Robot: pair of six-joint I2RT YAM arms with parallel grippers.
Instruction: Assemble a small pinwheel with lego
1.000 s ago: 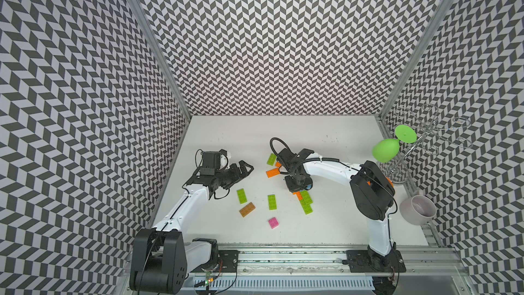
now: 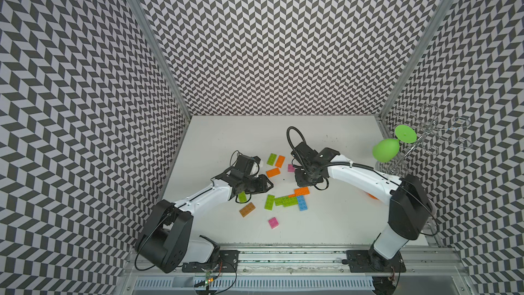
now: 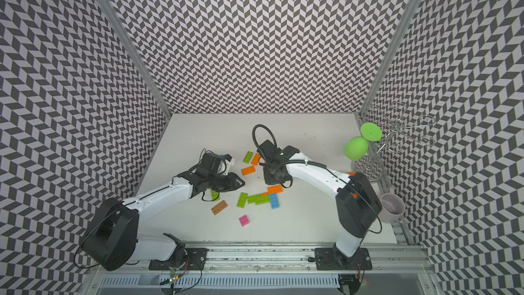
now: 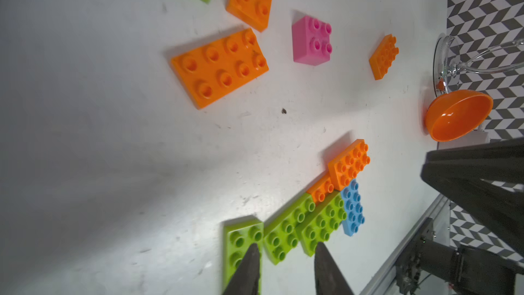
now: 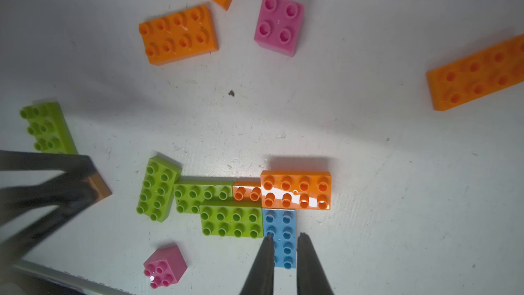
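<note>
A joined cluster lies flat near the table's front middle. It shows a blue brick [image 5: 287,219], an upper orange brick [image 5: 295,190], a lower orange brick [image 5: 246,191] partly covered by it, and two staggered green bricks [image 5: 232,223]. Touching or nearly touching its left end is a loose green brick [image 5: 158,188]. My right gripper hovers over the cluster's blue end, open, nothing between its fingers. To the cluster's left, raised above the table, my left gripper is open and empty too. A pink brick [image 5: 164,267] lies in front.
Behind the cluster lie two orange bricks [image 4: 220,67], a pink brick [image 4: 312,41] and a green brick [image 2: 271,159]. A brown brick [image 2: 247,209] and a green brick [image 2: 242,197] are at left. A mug [image 3: 392,207] stands at right. The far table is clear.
The cluster has turned from slanting to lying left-right, and its neighbouring green brick has tilted. Over the last second my left gripper has moved right, and my right gripper has moved right too.
</note>
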